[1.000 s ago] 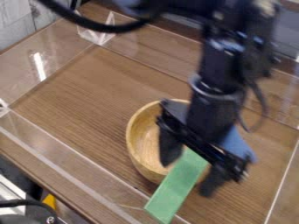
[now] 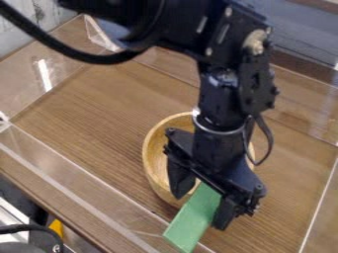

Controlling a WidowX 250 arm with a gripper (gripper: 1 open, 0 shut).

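My black gripper (image 2: 211,188) is lowered over a tan round bowl (image 2: 161,148) in the middle of the camera view, covering much of it. A flat green object (image 2: 193,223) lies at the bowl's front right, its upper part under the gripper. The fingers point down at the green object; whether anything lies between them is hidden.
Bare wooden table (image 2: 82,119) spreads to the left and right. A clear plastic edge runs along the front left, with dark cables and white items beyond it at the lower left.
Over the last second my arm has moved slightly toward the left over the bowl and green object.
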